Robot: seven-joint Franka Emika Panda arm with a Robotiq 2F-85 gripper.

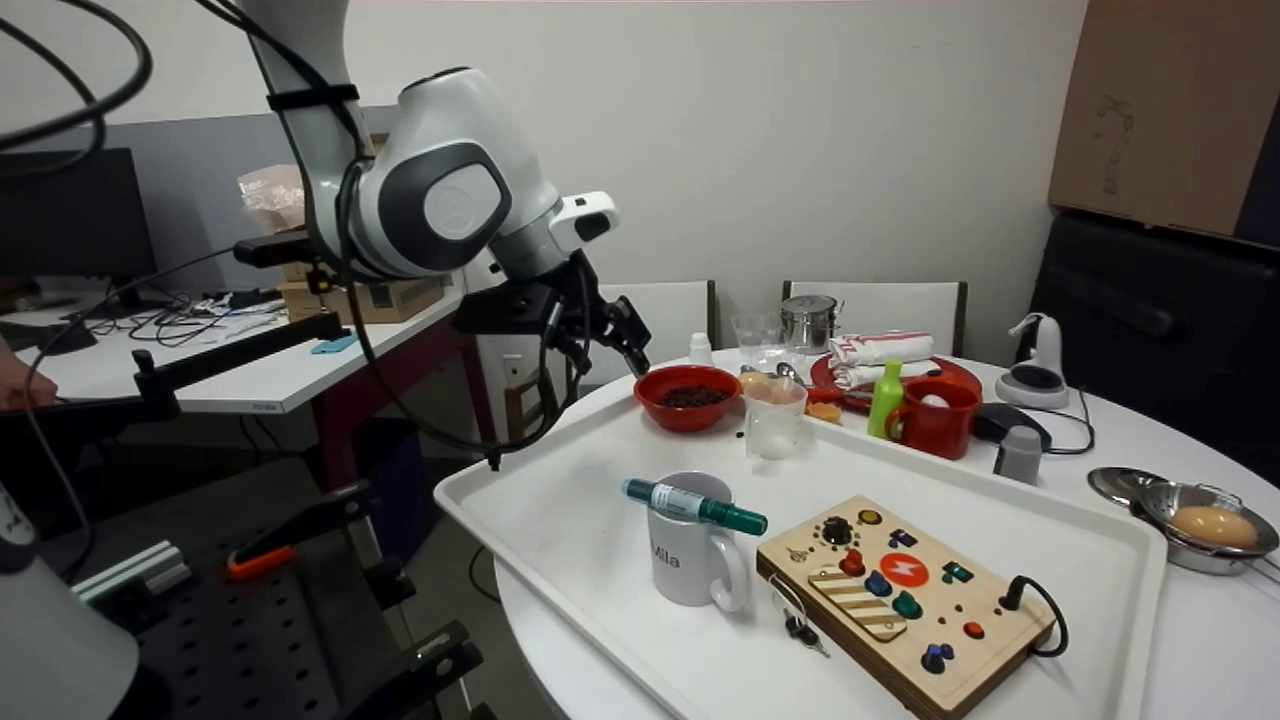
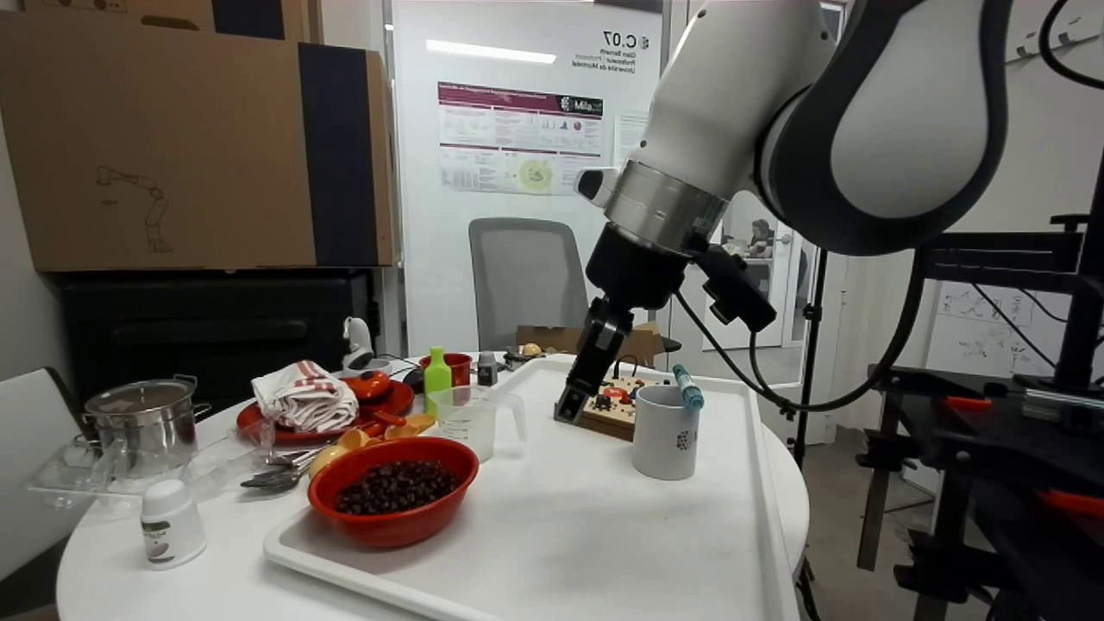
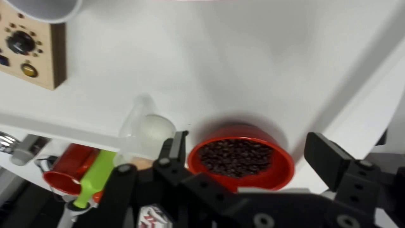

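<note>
My gripper is open and empty, raised above the tray (image 1: 576, 588). In the wrist view, the red bowl (image 3: 237, 157) of dark beans shows between and beyond its fingers, apart from them. That bowl stands at the tray's far left corner in exterior view 1. A green marker (image 1: 696, 506) lies across the rim of the white mug (image 1: 684, 564), its two ends sticking out past the rim. Beside the bowl is a clear measuring cup (image 2: 471, 423); something pale and round shows inside it from the wrist.
The wooden control box (image 1: 912, 600) sits on the tray right of the mug. Behind the tray are a green bottle (image 1: 885, 402), a red mug (image 1: 942, 416), a towel on a red plate and a pot (image 2: 145, 419). The tray's middle is mostly bare.
</note>
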